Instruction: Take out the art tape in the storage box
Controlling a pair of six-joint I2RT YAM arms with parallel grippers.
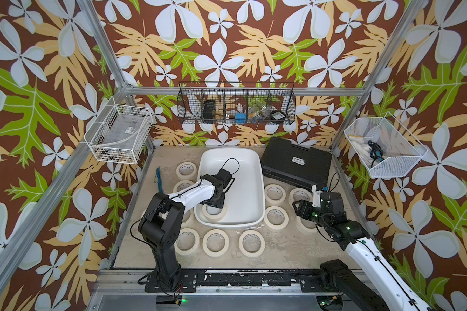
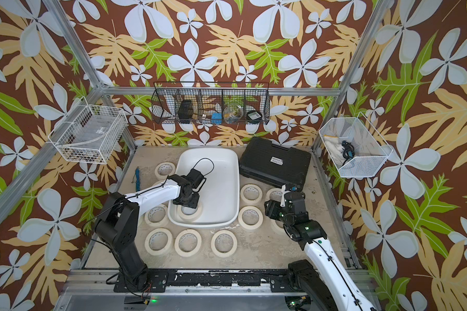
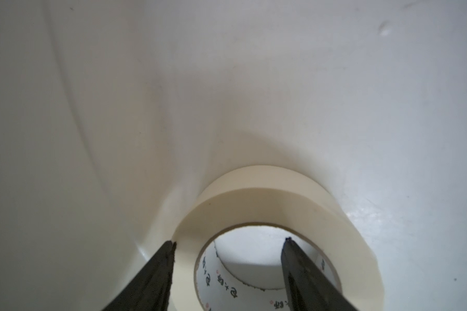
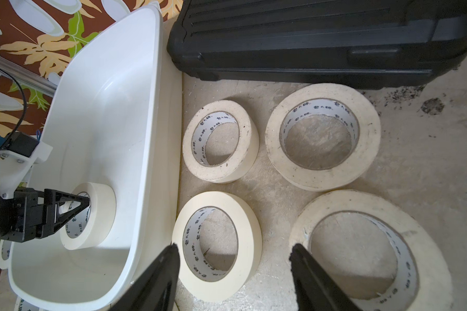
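One cream roll of art tape [image 3: 275, 207] lies inside the white storage box [image 1: 250, 171], near its front left corner. My left gripper is over this roll with its fingers apart. In the left wrist view, one finger [image 3: 158, 274] is at the left outer side of the roll and the other [image 3: 301, 274] is over its hole; I cannot tell whether either touches the tape. From the right wrist view, the left fingers [image 4: 67, 199] appear at the roll's hole. My right gripper stands open above rolls outside the box, holding nothing.
Several tape rolls, such as one front roll [image 1: 251, 243] and one right roll [image 4: 215, 246], lie on the table around the box. A black case [image 1: 295, 161] sits behind the right rolls. Wire baskets [image 1: 236, 106] hang at the back and sides. Most of the box floor is bare.
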